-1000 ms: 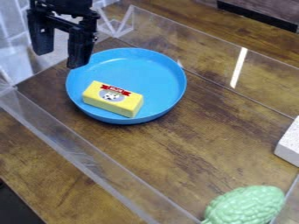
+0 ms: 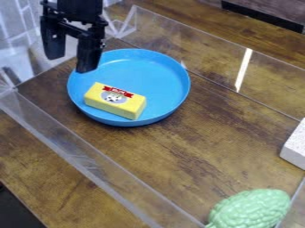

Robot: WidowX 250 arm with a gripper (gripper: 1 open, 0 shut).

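My black gripper (image 2: 71, 44) hangs at the top left, over the left edge of the blue plate (image 2: 161, 76); whether its fingers are open or shut is hard to make out. On the plate, toward its front, lies a yellow box (image 2: 114, 101) with a red-and-white label.
A green lettuce-like object (image 2: 248, 209) lies at the front right. A white object (image 2: 293, 142) is at the right edge. Clear walls border the wooden table (image 2: 191, 160), whose middle is bare.
My gripper has shifted slightly to the right and downward. The plate and box have not visibly moved.
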